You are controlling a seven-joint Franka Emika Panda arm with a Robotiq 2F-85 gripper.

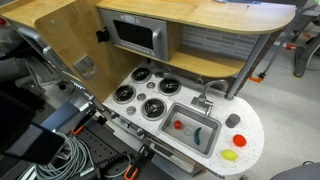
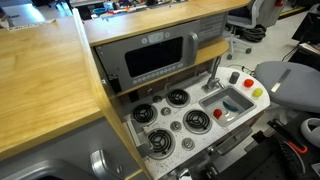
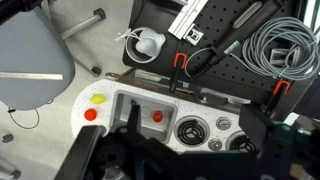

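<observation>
In the wrist view, my gripper hangs high above the worktop, its two dark fingers wide apart with nothing between them. Below it lies a toy kitchen with a grey sink and several black coil burners. Inside the sink are a small red object and a teal, curved one. On the white counter right of the sink stand a dark cup, a red round item and a yellow one. A silver microwave sits under the shelf, its door closed.
A faucet rises behind the sink. The wooden cabinet panel and upper shelf bound the worktop. Coiled cable and tools lie on the dark perforated base. A grey chair stands beside the counter.
</observation>
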